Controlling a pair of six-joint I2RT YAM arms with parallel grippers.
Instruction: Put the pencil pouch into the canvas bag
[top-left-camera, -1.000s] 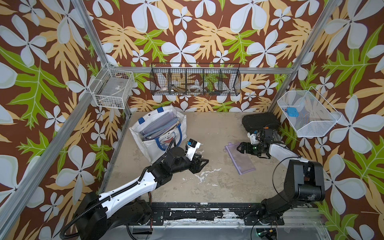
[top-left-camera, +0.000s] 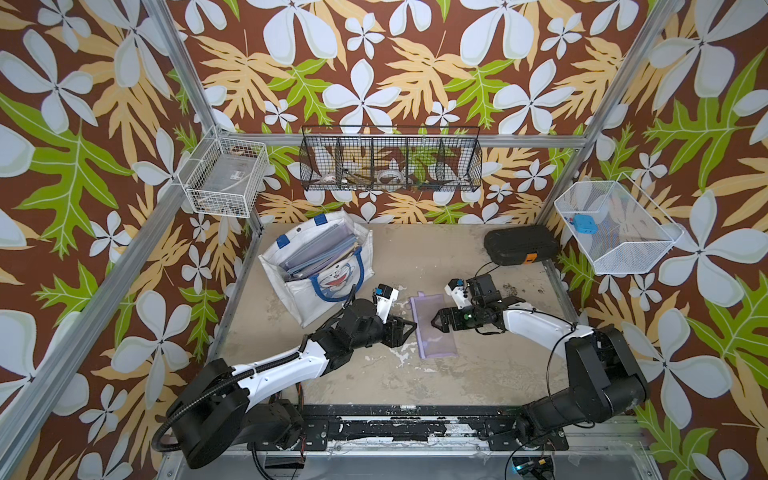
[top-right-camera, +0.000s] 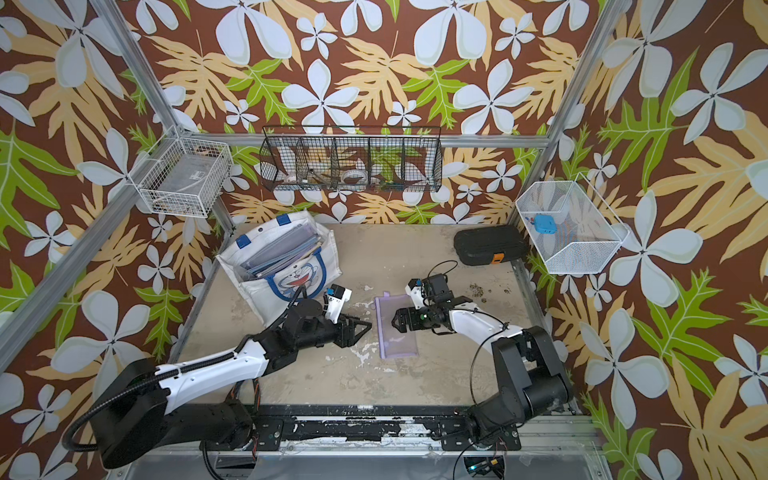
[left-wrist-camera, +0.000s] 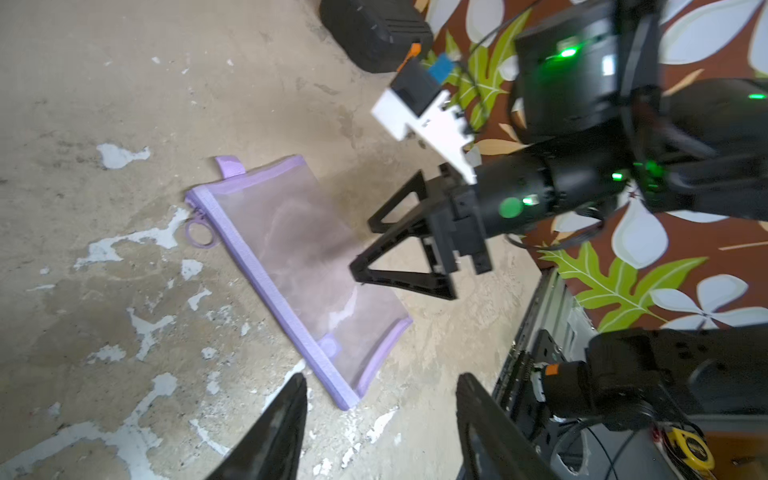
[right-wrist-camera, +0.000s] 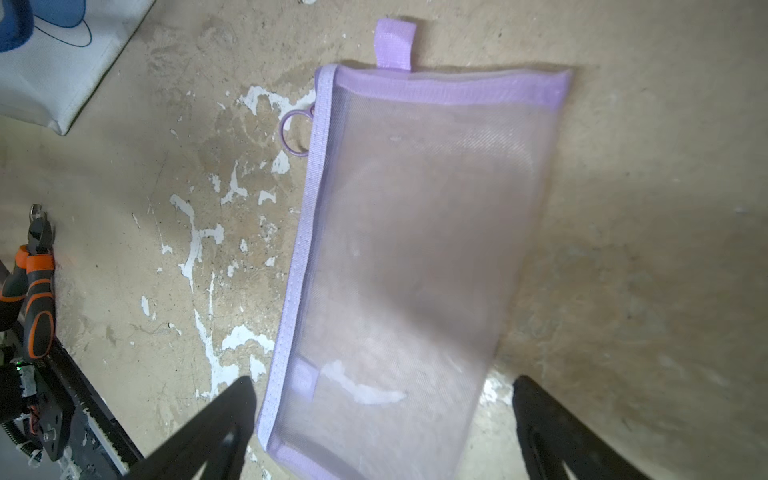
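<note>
A lilac-trimmed, see-through mesh pencil pouch (top-left-camera: 437, 344) lies flat on the table between my two arms. My right gripper is open above it; in the right wrist view the pouch (right-wrist-camera: 408, 240) runs down between the blurred fingers, and I cannot tell whether they touch it. To the left of the pouch's zip side, my left gripper stands open and empty, with the pouch (left-wrist-camera: 296, 232) lying beyond its fingertips. The white canvas bag (top-left-camera: 293, 297), with blue handles, leans open at the back left and holds several folders.
A black case (top-left-camera: 521, 244) with an orange latch sits at the back right. Wire baskets (top-left-camera: 390, 164) hang above the table's back edge. Orange-handled pliers (right-wrist-camera: 38, 288) show near the front edge. Bare table lies between the bag and the case.
The pouch has shifted left across the table and turned slightly, and my right gripper has moved left with it. My left arm has moved only slightly; the bag stays put.
</note>
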